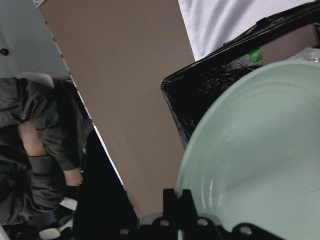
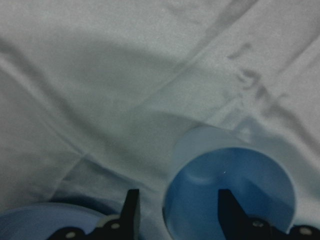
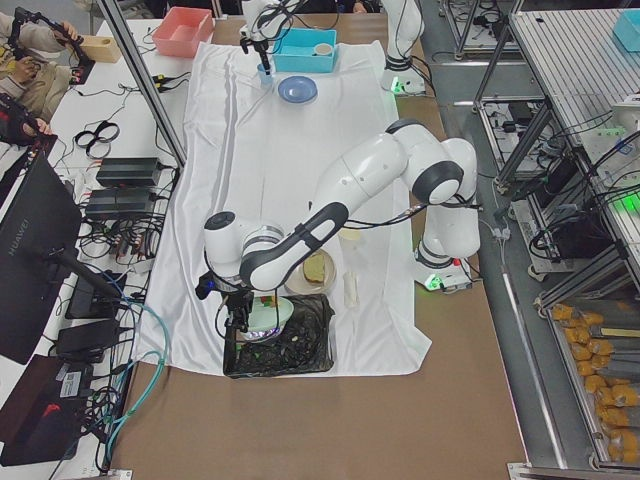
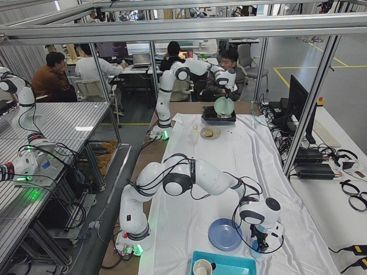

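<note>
A pale green plate (image 1: pixel 255 150) is held by my left gripper, shut on its rim, above the black bin (image 3: pixel 245 355); in the camera right view the plate (image 4: pixel 223 106) is tilted up. My right gripper stands open over a translucent blue cup (image 2: pixel 200 137), one finger over the cup's opening and the other outside it. A blue plate (image 4: pixel 225 234) lies beside the cup.
A cyan tray (image 4: pixel 235 260) holding a white mug (image 4: pixel 202 267) sits near the right arm. A beige plate (image 3: pixel 310 285) with food lies beside the bin. The middle of the white cloth is clear.
</note>
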